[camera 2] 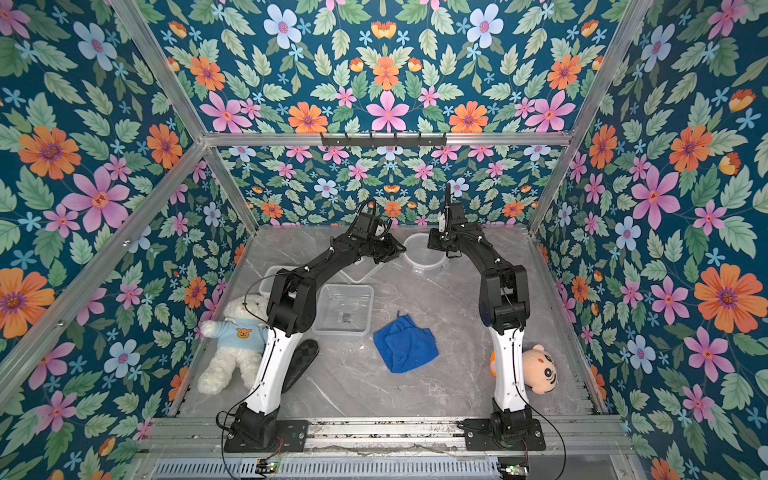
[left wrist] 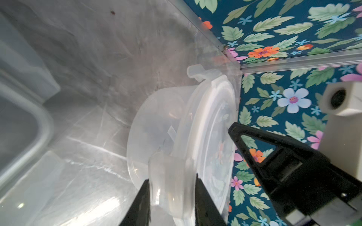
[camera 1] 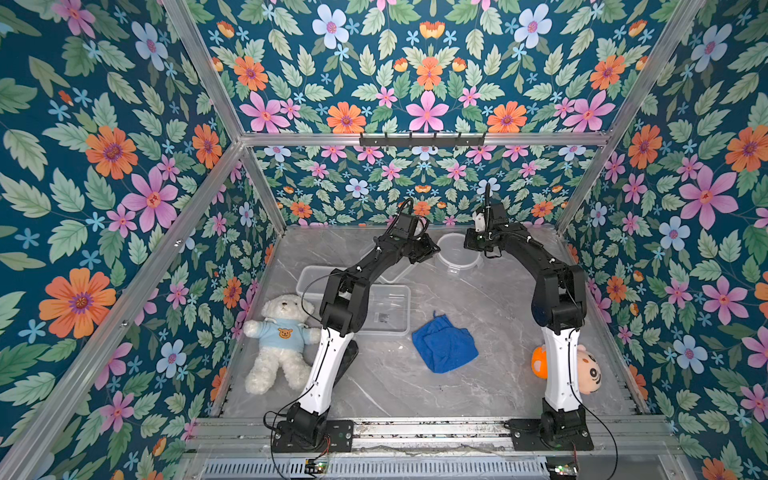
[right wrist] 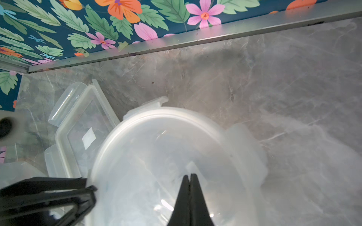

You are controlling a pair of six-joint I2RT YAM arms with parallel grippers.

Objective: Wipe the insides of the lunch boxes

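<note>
The round lidded container (camera 1: pixel 457 253) is at the back. In the left wrist view my left gripper is part open around the clear latch tab on the container's side; whether it grips cannot be told. In the right wrist view my right gripper is shut, over the white translucent lid (right wrist: pixel 150 146), nothing seen between its fingers. Rectangular lunch boxes (camera 2: pixel 342 328) stand at centre-left, one behind (right wrist: pixel 86 135) beside the round one. The blue cloth (camera 1: pixel 444 344) lies in the front middle.
A white teddy bear (camera 1: pixel 280 360) lies at the left edge; an orange toy (camera 1: pixel 589 369) lies by the right arm's base. The floor right of the cloth is clear. Walls enclose the back and sides.
</note>
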